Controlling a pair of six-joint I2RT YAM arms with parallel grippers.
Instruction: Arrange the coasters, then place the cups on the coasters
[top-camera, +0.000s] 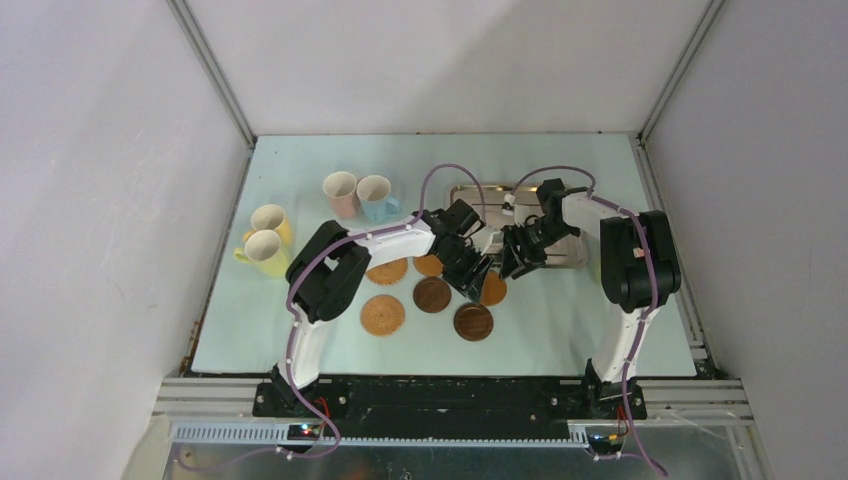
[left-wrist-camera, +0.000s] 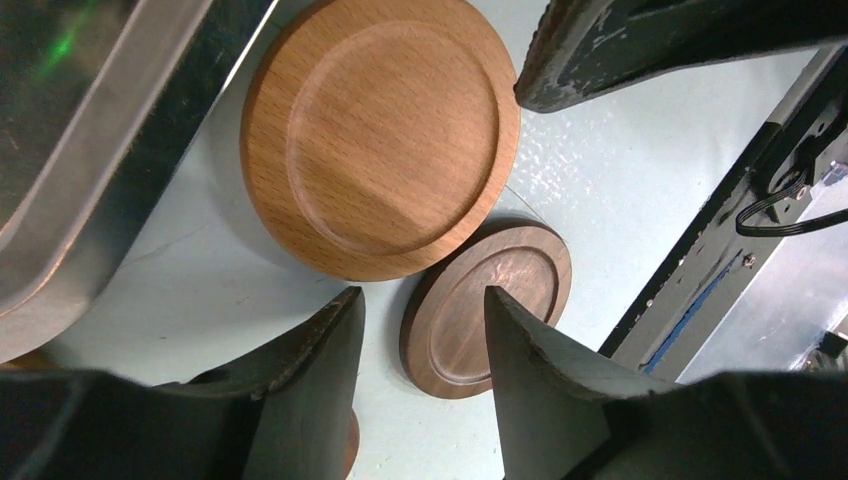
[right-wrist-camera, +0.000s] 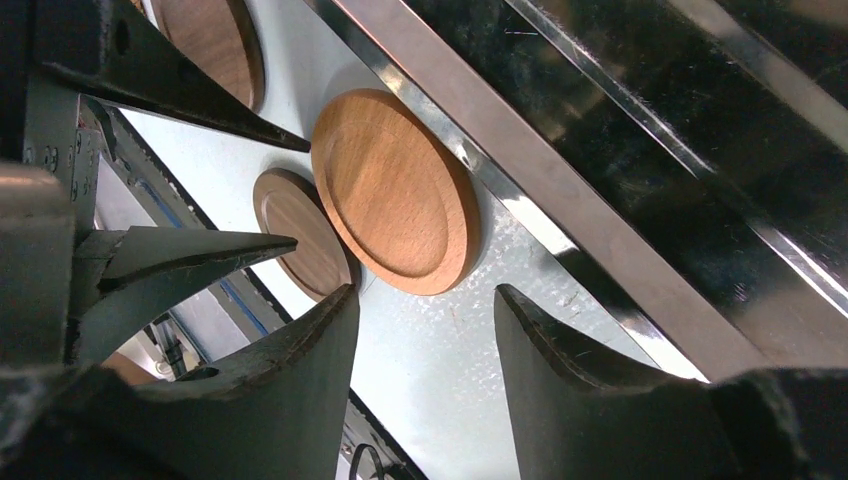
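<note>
A light brown wooden coaster (top-camera: 493, 289) lies beside the metal rack; it fills much of the left wrist view as a round disc (left-wrist-camera: 380, 140). Close by is a dark coaster (top-camera: 473, 322). My left gripper (top-camera: 477, 283) hangs at the light coaster's left side, fingers apart and empty. In the right wrist view, one left fingertip (right-wrist-camera: 290, 140) reaches the coaster's edge; I cannot tell whether they touch. Over the coaster's far right side, my right gripper is open with nothing between its fingers. Four-coloured mugs stand left: pink (top-camera: 341, 195), blue (top-camera: 378, 200), orange (top-camera: 271, 221), yellow (top-camera: 265, 253).
The metal rack (top-camera: 572, 262) sits behind and right of the grippers, partly covered by the right arm. More coasters lie at the left, including a tan one (top-camera: 383, 314) and a dark one (top-camera: 432, 294). The front right of the table is clear. Both grippers are very near each other.
</note>
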